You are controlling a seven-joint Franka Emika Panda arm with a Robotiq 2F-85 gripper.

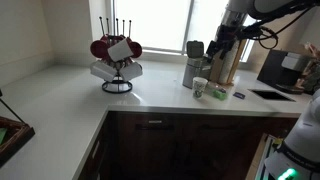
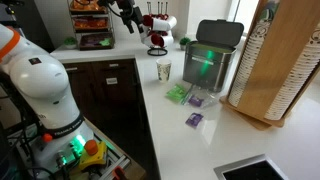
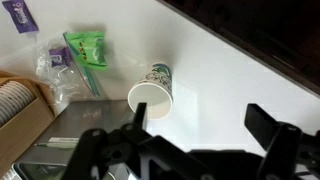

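A white printed paper cup stands upright on the white counter, its open mouth facing the wrist camera. My gripper is open above the counter, with its dark fingers wide apart and nothing held between them. The cup lies below and beyond the left finger in the wrist view. From the side, the gripper hangs well above the cup. In the other exterior view the cup stands alone to the left of the grey bin, touching nothing visible.
Beside the cup are a green packet, a clear bag and a purple packet. A grey lidded bin, a wooden cup holder and a mug rack stand nearby. Bare counter extends between rack and cup.
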